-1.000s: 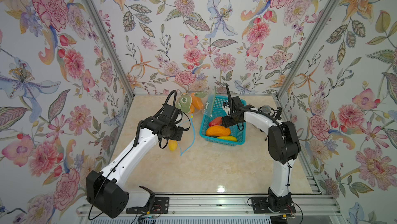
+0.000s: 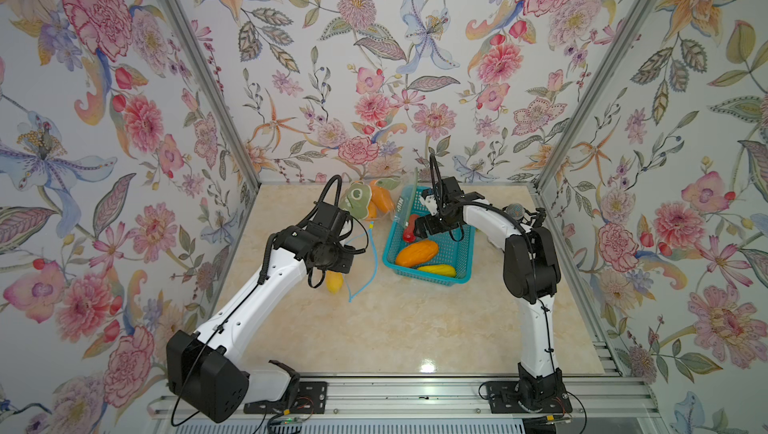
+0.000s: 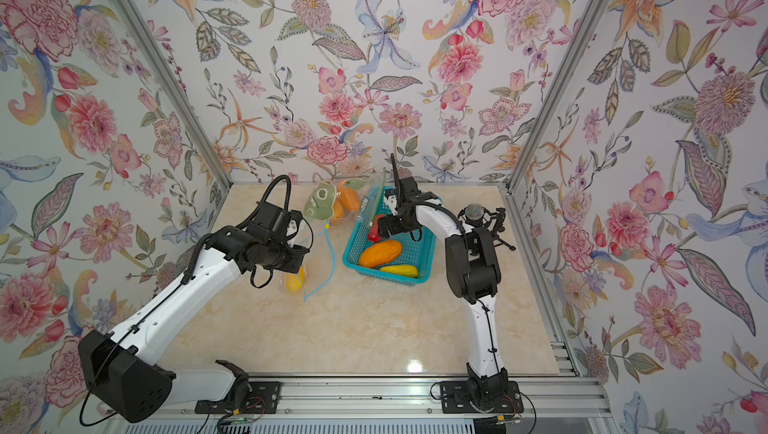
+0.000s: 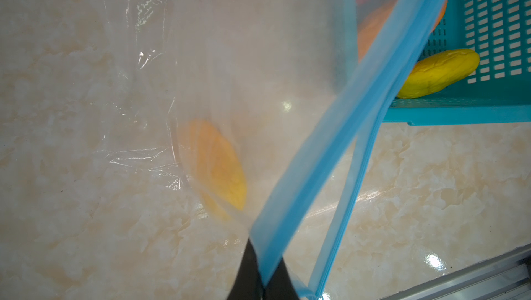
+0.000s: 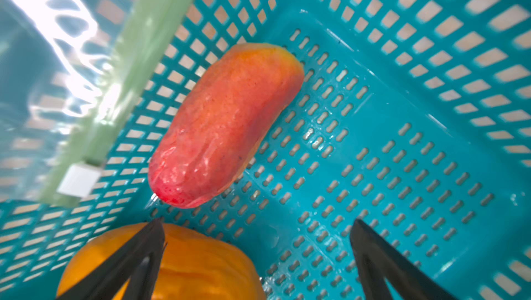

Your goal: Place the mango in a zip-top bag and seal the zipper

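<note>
A red-orange, elongated mango [image 5: 226,125] lies in the teal basket [image 5: 343,51], close to one slotted wall. My right gripper is open inside the basket, its fingers short of the mango and nothing held between them. A clear zip top bag [image 4: 265,67] with a blue zipper strip spreads across the left wrist view. Its strip is pinched at one end in my left gripper, which is shut on it. Through the film shows a yellow-orange fruit [image 4: 213,167]; whether it lies inside the bag or beneath it I cannot tell.
An orange fruit [image 2: 416,254] and a yellow one [image 2: 437,270] share the basket. Another clear bag with a greenish strip [image 5: 127,73] overhangs its left side. Green and orange items [image 2: 384,200] lie behind the blue strip. A small stand [image 2: 516,213] is at right; the front table is clear.
My right gripper has shifted left and slightly back. The mango has turned to point more front-to-back, and the basket has slid slightly left. The left arm is still.
</note>
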